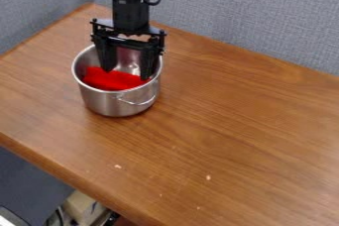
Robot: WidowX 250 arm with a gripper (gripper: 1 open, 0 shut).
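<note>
A steel pot (pixel 119 101) stands on the wooden table at the left of the view, with a red object (pixel 113 80) lying inside. The black gripper (pixel 126 61) hangs upright over the pot, its fingers reaching down to or just inside the rim at the back. Whether it is open or shut, and whether it touches the red object, I cannot tell.
The wooden table (pixel 239 151) is clear to the right and in front of the pot. A grey-blue wall runs behind it. The table's edge is at the lower left, with cables below.
</note>
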